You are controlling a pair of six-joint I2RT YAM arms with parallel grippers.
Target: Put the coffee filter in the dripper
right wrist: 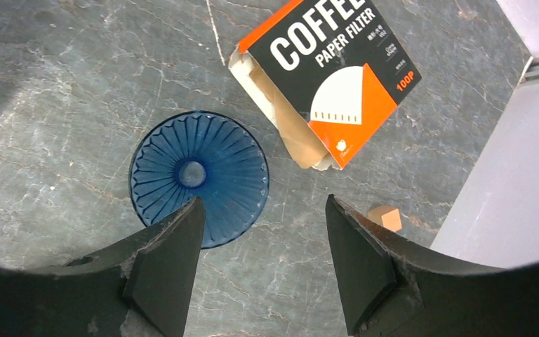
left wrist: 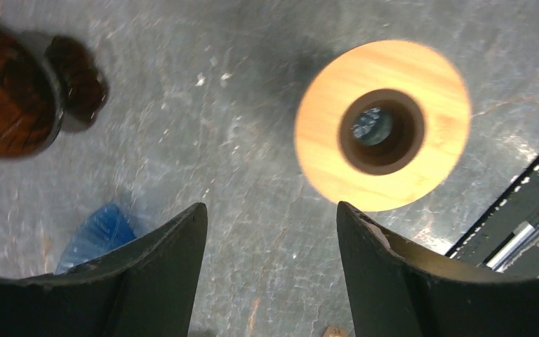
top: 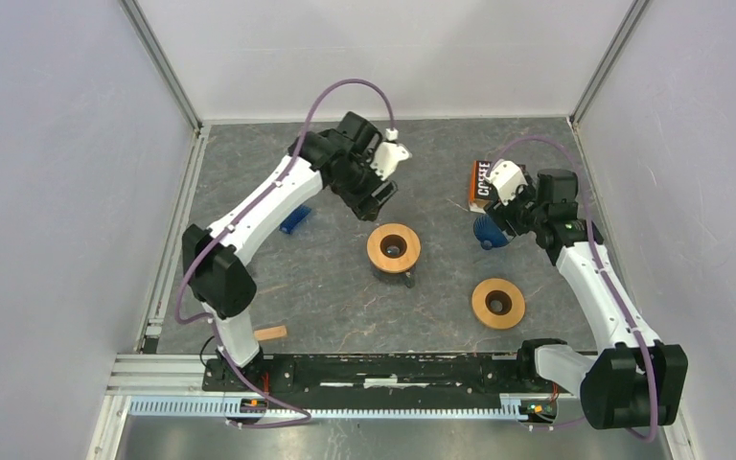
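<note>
A blue ribbed dripper (right wrist: 228, 186) lies on the grey table below my right gripper, whose fingers are apart with nothing between them. Beside it is the black-and-orange coffee paper filter box (right wrist: 302, 49), torn at one side, with brownish paper showing at the opening. My left gripper (top: 374, 199) hangs open and empty above and behind a wooden-ringed holder (top: 379, 256); in the left wrist view a wooden ring (left wrist: 316, 140) sits right of centre and another blue object is at lower left.
A second wooden-ringed piece (top: 484, 316) lies front right. A brown glass vessel (left wrist: 10, 105) shows in the left wrist view. A blue object (top: 295, 218) and a wooden block (top: 270, 333) are at left. The back middle is fairly clear.
</note>
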